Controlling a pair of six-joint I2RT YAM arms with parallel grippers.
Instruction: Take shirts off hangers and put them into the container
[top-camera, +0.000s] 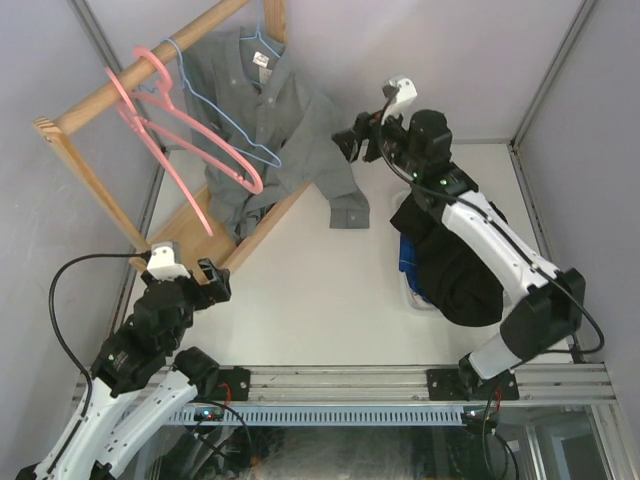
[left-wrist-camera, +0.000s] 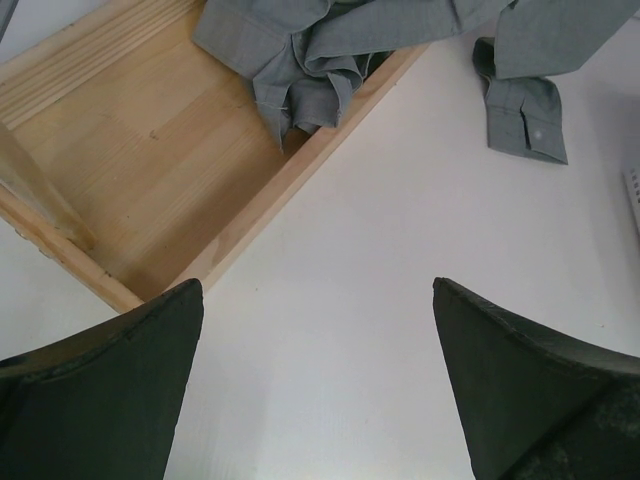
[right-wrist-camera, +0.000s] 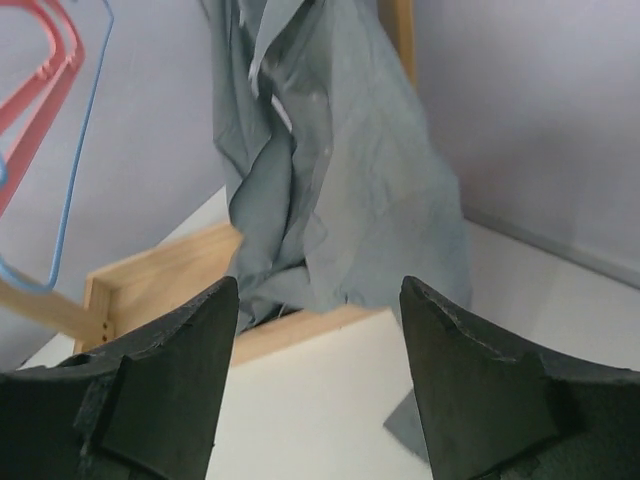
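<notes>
A grey shirt (top-camera: 265, 125) hangs on a blue hanger (top-camera: 262, 38) near the far end of the wooden rack's rail (top-camera: 150, 62). One sleeve spreads to the right, its cuff (top-camera: 349, 217) low over the white table. In the right wrist view the shirt's body (right-wrist-camera: 370, 170) fills the upper middle, blurred, beyond the fingers. My right gripper (top-camera: 362, 140) stands open just right of the shirt, apart from it. Low at the front left, my left gripper (top-camera: 214, 284) is open too, nothing between its fingers; the shirt's hem (left-wrist-camera: 310, 95) lies well ahead of it.
Two pink hangers (top-camera: 180, 115) and an empty blue hanger (top-camera: 215, 108) hang on the near half of the rail. At the right, black cloth (top-camera: 455, 270) and blue cloth (top-camera: 408, 258) lie on a clear bin. The table's middle (top-camera: 310, 300) is free.
</notes>
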